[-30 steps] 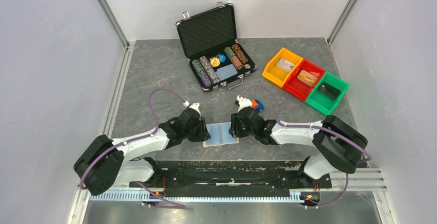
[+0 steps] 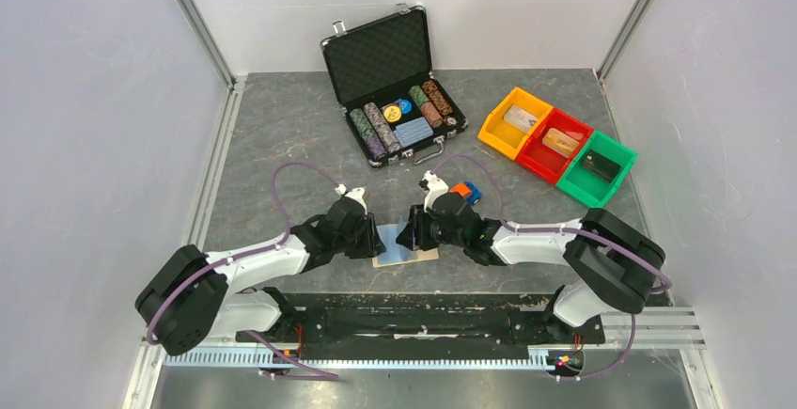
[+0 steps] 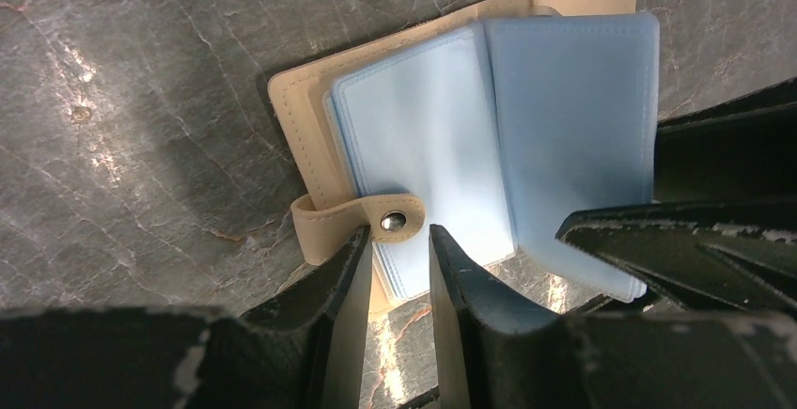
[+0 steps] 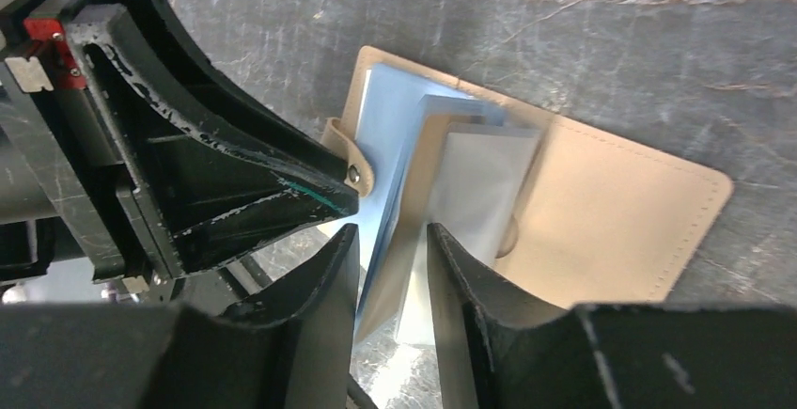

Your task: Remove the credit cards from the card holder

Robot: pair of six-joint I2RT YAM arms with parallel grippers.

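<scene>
The card holder (image 2: 394,244) lies open on the grey table between both arms, with a tan leather cover and pale blue pockets. In the left wrist view, my left gripper is at its snap strap (image 3: 393,221), closed in around the strap's tab with some gap showing between the fingertips. A blue inner leaf (image 3: 575,136) of the holder stands raised. My right gripper has its fingers parted on either side of this leaf, which shows its tan edge in the right wrist view. A whitish panel (image 4: 475,197) shows beyond the leaf; separate credit cards cannot be made out.
At the back stands an open black case (image 2: 376,56) with poker chips. Yellow (image 2: 498,136), red (image 2: 536,160) and green (image 2: 573,188) bins stand back right. A small orange-and-blue object (image 2: 470,191) lies behind the right gripper. Table left of the case is clear.
My right gripper has shifted left and slightly forward over the holder, and the right-hand blue leaf has lifted from lying flat. The left arm has stayed in place.
</scene>
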